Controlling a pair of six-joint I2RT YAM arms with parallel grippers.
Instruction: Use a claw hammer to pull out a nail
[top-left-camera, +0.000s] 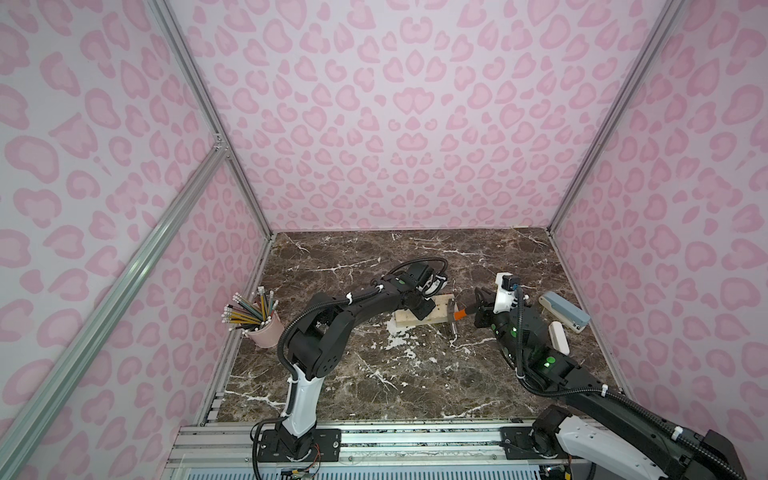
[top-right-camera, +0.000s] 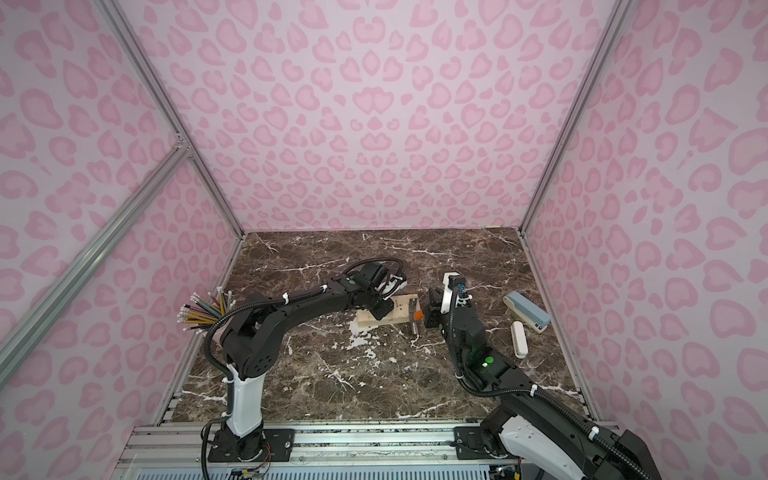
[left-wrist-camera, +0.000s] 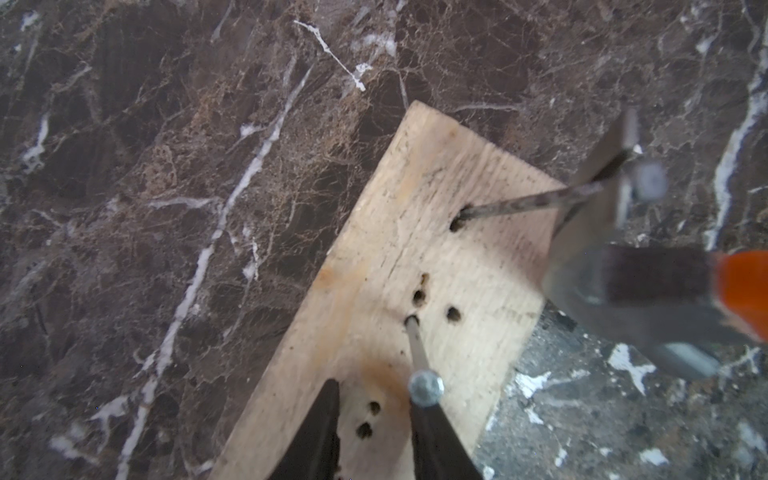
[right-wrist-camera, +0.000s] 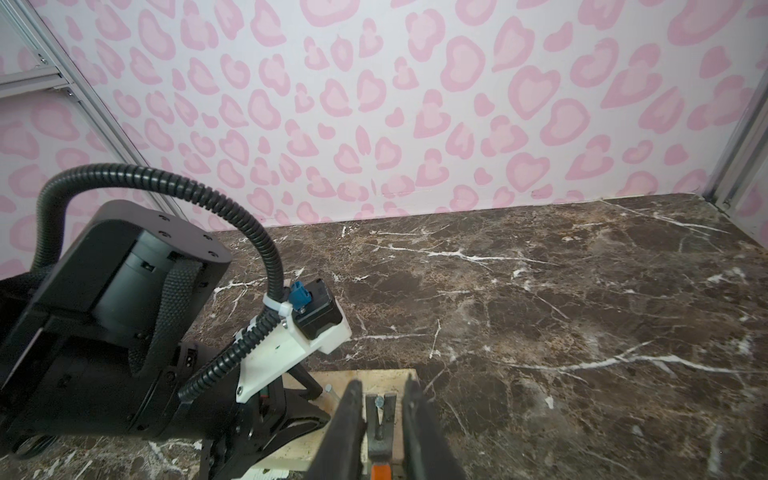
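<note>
A pale wooden board (left-wrist-camera: 344, 304) with several holes lies on the marble table. From its far-right hole a long nail (left-wrist-camera: 520, 201) leans toward the hammer, passing the claw (left-wrist-camera: 588, 216) with its head on the far side. In the right wrist view the nail's head (right-wrist-camera: 379, 402) shows between the claw's two prongs. My right gripper is shut on the claw hammer by its orange handle (left-wrist-camera: 744, 288). At the board's other end my left gripper stands open, fingers apart above or beside the wood; which, I cannot tell. A second nail (left-wrist-camera: 419, 356) stands near it.
A pink cup (top-left-camera: 265, 332) of pencils stands at the left edge. A blue-grey case (top-left-camera: 565, 310) and a white object (top-left-camera: 558, 338) lie at the right. White flecks (top-left-camera: 397, 334) lie before the board. The table behind is clear.
</note>
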